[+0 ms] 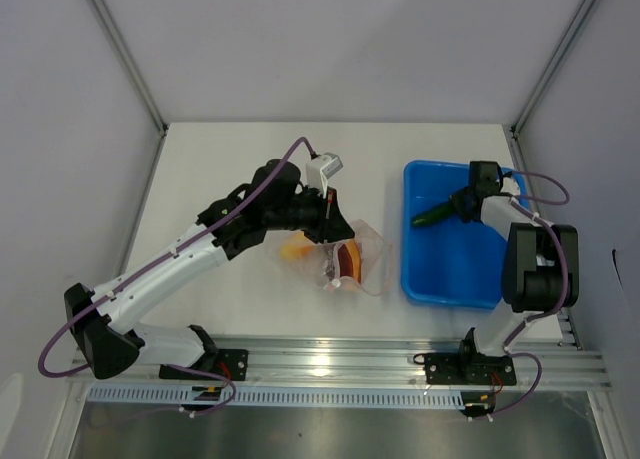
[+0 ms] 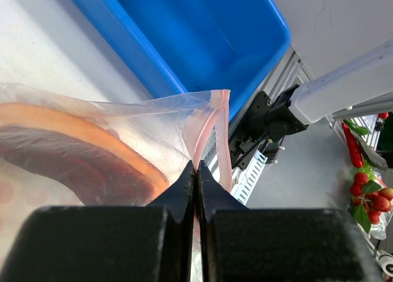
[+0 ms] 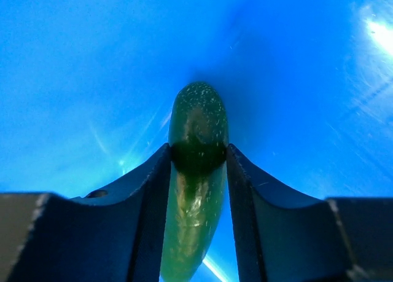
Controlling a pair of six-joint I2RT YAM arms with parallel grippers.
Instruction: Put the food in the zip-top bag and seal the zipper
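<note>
A clear zip top bag (image 1: 370, 264) with orange and reddish food inside lies left of the blue tray. My left gripper is shut at its upper edge, the bag's pinkish zip strip (image 2: 209, 125) running into the fingertips. In the tray a long green pepper or cucumber (image 3: 195, 227) lies in my right gripper, whose fingertips touch it on both sides near one end; how firmly is unclear.
The blue tray (image 1: 450, 296) fills the right of the table. Its floor around the green vegetable is bare. The table's back and left are clear, apart from the left arm reaching across.
</note>
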